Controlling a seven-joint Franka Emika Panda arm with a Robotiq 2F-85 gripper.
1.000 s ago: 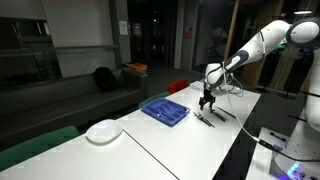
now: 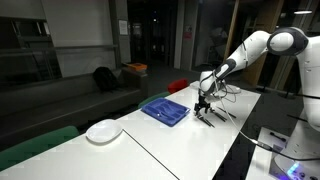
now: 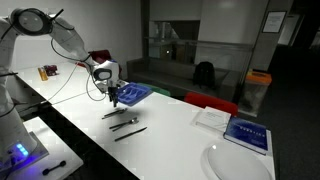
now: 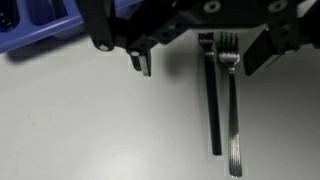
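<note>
Above the table near its right side, my gripper (image 2: 203,104) hangs over a group of utensils. In the wrist view the gripper stands open, its left finger (image 4: 142,62) well clear of the utensils, with nothing held. A silver fork (image 4: 233,110) lies on the white table, tines toward the gripper. Close beside it is a black utensil (image 4: 213,105), parallel to the fork; its far end is partly hidden by the gripper. Exterior view 2 shows dark utensils, among them one lying apart (image 3: 131,135), in front of the gripper (image 3: 114,100).
A blue tray (image 2: 167,112) sits left of the gripper; its edge (image 4: 40,28) enters the wrist view at upper left. A white round dish (image 2: 103,132) stands farther left. A blue-and-white book (image 3: 246,133) lies near the dish. The table's middle is clear.
My gripper has moved slightly left and lower in exterior view 1. The tray, dish and utensils appear unmoved.
</note>
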